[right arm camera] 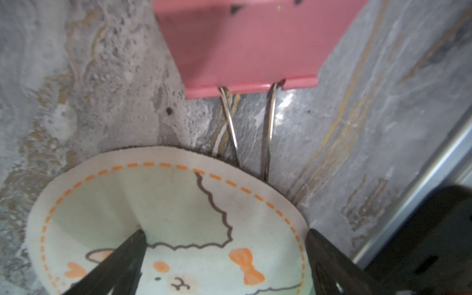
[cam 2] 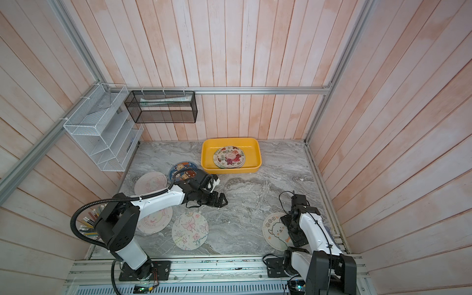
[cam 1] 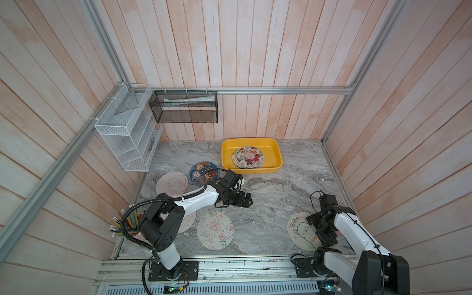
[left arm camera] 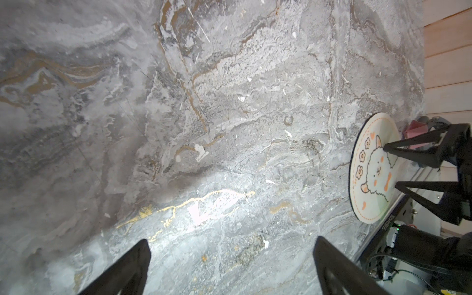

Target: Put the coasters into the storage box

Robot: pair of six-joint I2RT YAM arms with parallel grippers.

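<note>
At the front right lies a round cream coaster with an animal face (cam 1: 299, 232). My right gripper is low over it, fingers spread wide to either side with nothing held. On the left side rest a floral coaster (cam 1: 215, 231), a pale pink one (cam 1: 171, 183), a blue one (cam 1: 200, 172) partly behind the left arm, and another pale coaster (cam 2: 155, 221). The yellow storage box (cam 1: 273, 167) at the back holds stacked coasters with a red floral one (cam 1: 248, 156) on top. Above bare table, my left gripper stands open and empty.
A pink binder clip (right arm camera: 250, 44) lies by the cream coaster, its wire handles reaching the rim. White wire shelves (cam 1: 128, 132) and a black mesh basket (cam 1: 184, 115) hang at the back left. Mid-table is clear.
</note>
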